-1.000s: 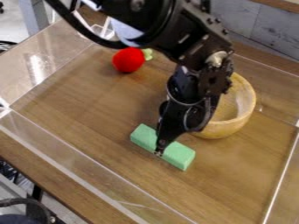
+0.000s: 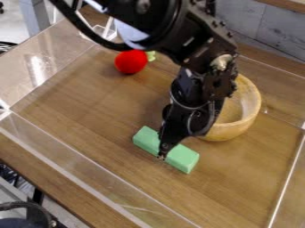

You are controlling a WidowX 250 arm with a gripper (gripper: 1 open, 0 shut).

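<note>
A mint-green block (image 2: 181, 158) lies lengthwise on the wooden table near its middle. My black gripper (image 2: 163, 148) points down onto the middle of that block, its fingertips low at the block's top or far side; it looks shut, and whether anything is between the fingertips is hard to tell. Behind the arm, to the right, sits a wooden bowl (image 2: 237, 116), partly hidden by the gripper.
A red ball (image 2: 130, 62) rests at the back left, with a small green item beside it. Clear low rails edge the table (image 2: 84, 116). The left and front right of the surface are free.
My gripper has shifted very slightly, its fingertips at almost the same height in view. The block, bowl and ball have not visibly moved.
</note>
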